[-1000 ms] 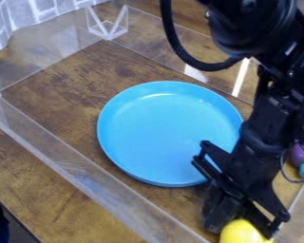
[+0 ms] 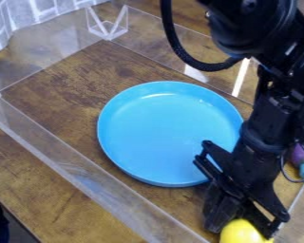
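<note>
The black gripper (image 2: 237, 195) reaches down at the lower right, its fingertips low at the bottom edge beside a yellow object (image 2: 243, 231), which is partly cut off by the frame. The fingers are dark and overlap, so whether they hold anything is hard to make out. A round blue plate (image 2: 161, 128) lies just left of the gripper on the wooden surface.
Clear plastic walls (image 2: 79, 180) border the wooden work area (image 2: 53, 85). A small purple object (image 2: 300, 157) is partly hidden behind the arm at the right. Bare wood lies left of the plate.
</note>
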